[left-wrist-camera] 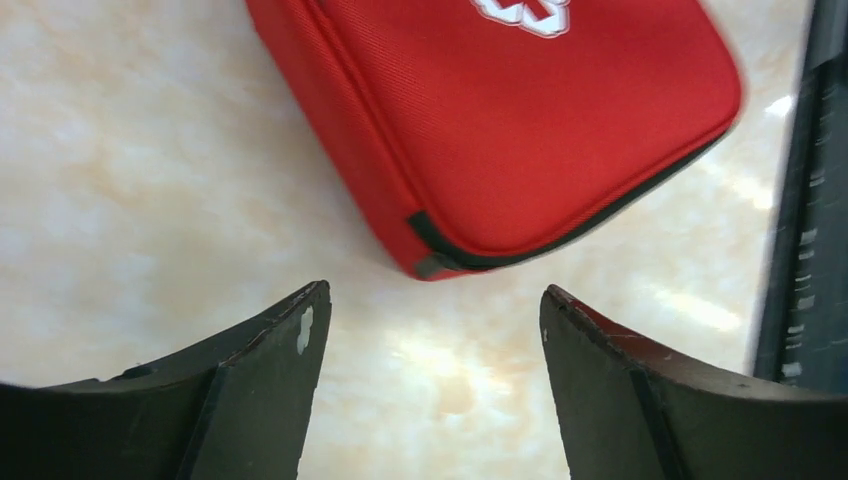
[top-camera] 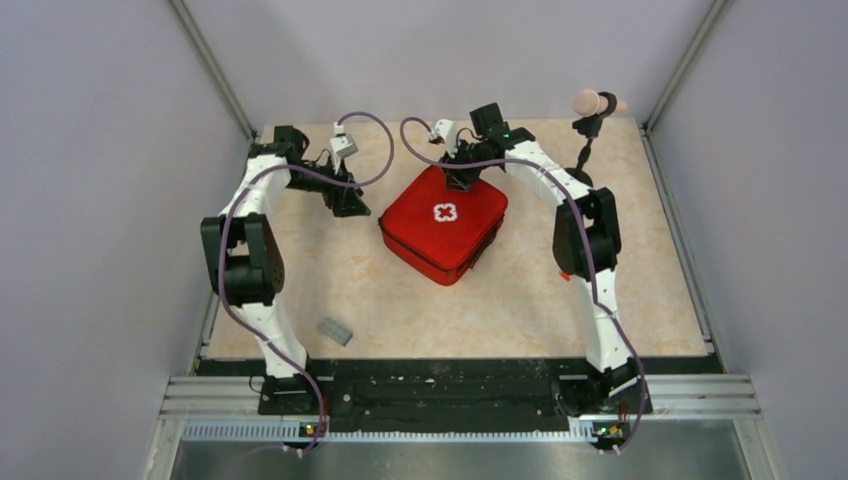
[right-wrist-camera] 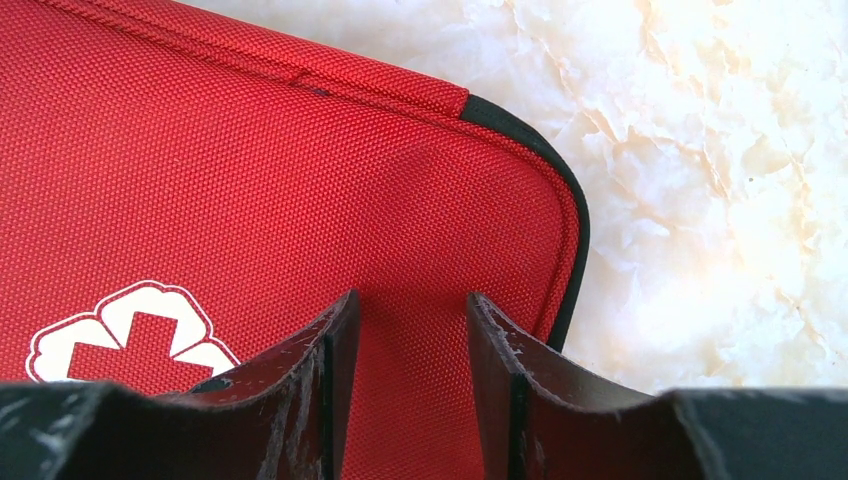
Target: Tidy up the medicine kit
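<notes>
A closed red medicine kit (top-camera: 430, 230) with a white cross emblem lies at an angle near the middle of the table. My left gripper (top-camera: 352, 205) is open just left of the kit's left corner, apart from it. In the left wrist view, the kit (left-wrist-camera: 540, 130) with its dark-edged corner lies ahead of the spread fingers (left-wrist-camera: 285, 345), with bare table between them. Over the kit's far right part is my right gripper (top-camera: 460, 182). Its fingers (right-wrist-camera: 340, 350) stand partly apart above the lid (right-wrist-camera: 280, 180), gripping nothing. Whether the fingertips touch the lid is unclear.
A grey blister pack (top-camera: 336, 331) lies at the table's front left. A small orange-red item (top-camera: 565, 276) is mostly hidden by the right arm. A dark stand (top-camera: 586, 150) rises at the back right. The table in front of the kit is clear.
</notes>
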